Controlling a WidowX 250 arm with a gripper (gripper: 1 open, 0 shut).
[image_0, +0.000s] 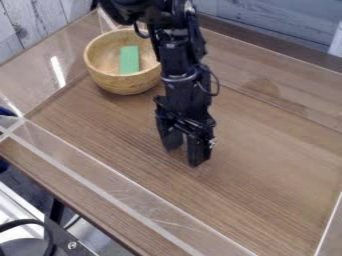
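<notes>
The black arm hangs down from the top of the view over the middle of the wooden table (254, 190). Its gripper (185, 142) is low, at or just above the bare tabletop, and looks open; I see no object between its fingers, though the dark parts are hard to make out. Behind and left of the arm sits a light wooden bowl (110, 78) with a green block (130, 59) in it.
Pale walls (310, 20) stand along the back. Black cables (27, 240) lie beyond the table's near left edge. The right and front of the tabletop are clear.
</notes>
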